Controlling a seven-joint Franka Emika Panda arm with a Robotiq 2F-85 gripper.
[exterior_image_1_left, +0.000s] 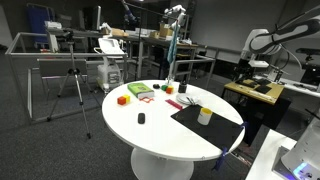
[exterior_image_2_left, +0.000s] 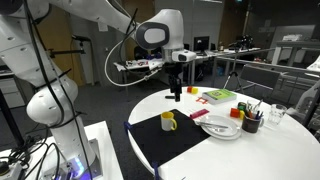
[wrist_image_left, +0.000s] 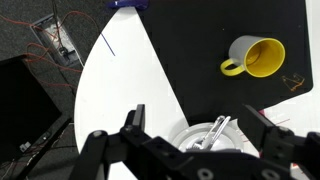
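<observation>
The gripper is open and empty, its two fingers spread apart in the wrist view. It hangs above the table, clear of everything on it, as exterior view 2 shows. A mug (wrist_image_left: 241, 47), pale outside and yellow inside, stands upright on a black mat (wrist_image_left: 203, 62). In exterior view 1 the same mug (exterior_image_1_left: 205, 116) is near the mat's middle. Below the gripper in the wrist view, a white plate (wrist_image_left: 180, 137) carries utensils (wrist_image_left: 216, 133); the gripper body hides part of the plate.
On the round white table (exterior_image_1_left: 125, 120) are a green box (exterior_image_1_left: 138, 89), small colored blocks (exterior_image_1_left: 124, 100), a dark object (exterior_image_1_left: 141, 118) and a red item (exterior_image_2_left: 199, 113). A dark cup (exterior_image_2_left: 252, 122) holding utensils stands beyond the plate. Bare tabletop lies at the front left in exterior view 1.
</observation>
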